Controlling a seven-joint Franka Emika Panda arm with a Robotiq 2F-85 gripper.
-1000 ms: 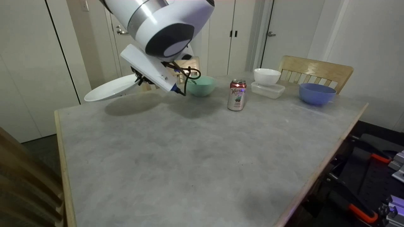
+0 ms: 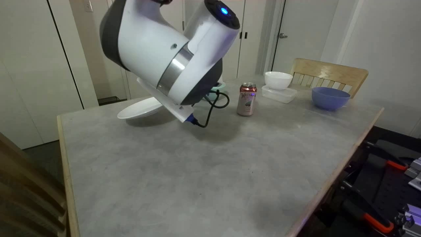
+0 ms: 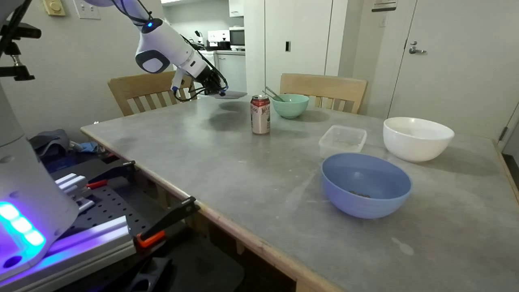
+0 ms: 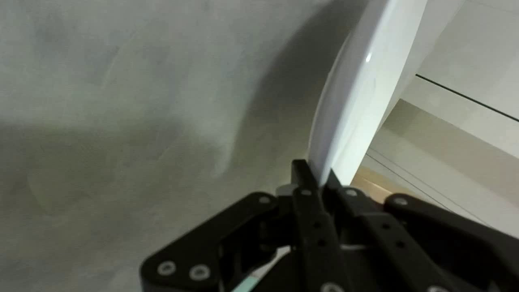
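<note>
A white plate (image 4: 362, 82) is pinched at its rim by my gripper, whose black fingers (image 4: 305, 194) are shut on it in the wrist view. In exterior view 1 the plate (image 2: 141, 108) is held tilted, low over the far left of the table, with a shadow beneath it. The arm hides the gripper itself there. From exterior view 2 the plate (image 3: 230, 95) shows as a thin grey edge beyond the gripper.
A soda can (image 3: 260, 116) stands upright near a green bowl (image 3: 292, 106) holding a utensil. Further along are a clear container (image 3: 342, 141), a white bowl (image 3: 417, 140) and a blue bowl (image 3: 365, 187). The table's near part (image 2: 189, 177) is bare.
In exterior view 1 the plate has come lower and to the right, towards the table. The arm has moved right and down with it, now covering most of the green bowl.
</note>
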